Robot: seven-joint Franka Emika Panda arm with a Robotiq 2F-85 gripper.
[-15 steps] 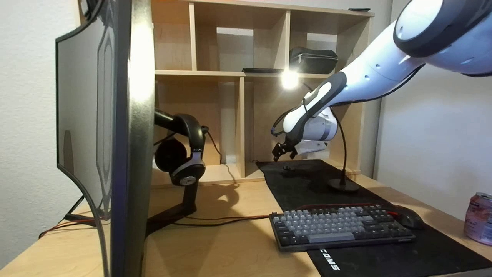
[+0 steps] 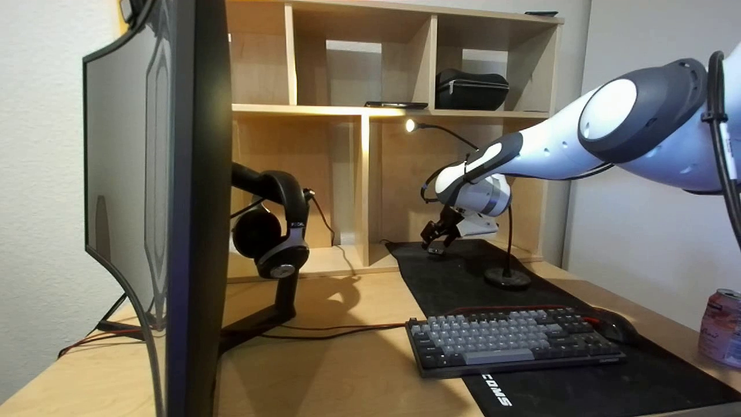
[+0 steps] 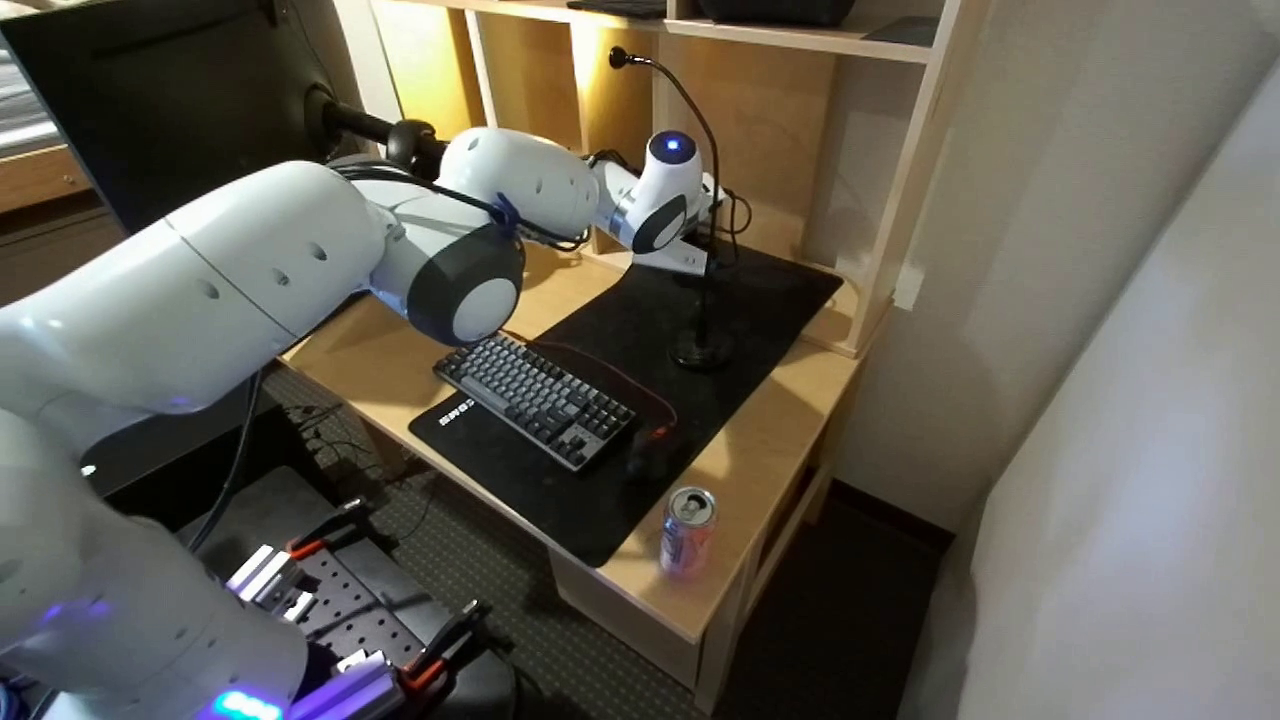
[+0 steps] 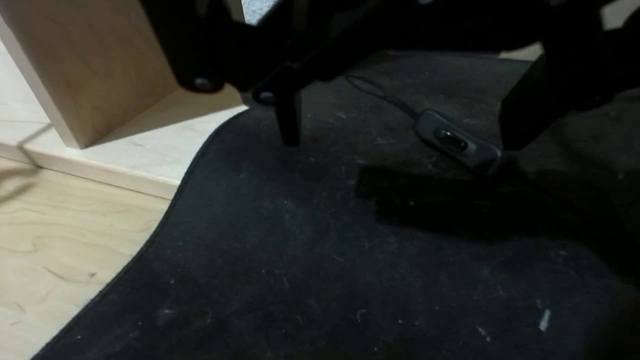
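Observation:
My gripper is open low over the far part of the black desk mat (image 4: 270, 240), its two dark fingers wide apart in the wrist view. A small black inline cord switch (image 4: 459, 141) lies between them, nearer the right finger (image 4: 525, 114); whether that finger touches it cannot be told. The cord runs off behind it. In exterior view 1 the gripper (image 2: 437, 249) looks small and dark at the mat's far end. The desk lamp, with its round base (image 2: 507, 278) on the mat and its lit head (image 2: 410, 125), stands close by the wrist.
A keyboard (image 2: 514, 337) and a mouse (image 2: 612, 326) lie on the nearer mat, a can (image 3: 687, 532) at the desk corner. The wooden shelf (image 2: 365, 187) rises behind the gripper. A monitor (image 2: 201, 208) and headphones (image 2: 281, 222) stand left.
My arm and gripper have come down towards the mat.

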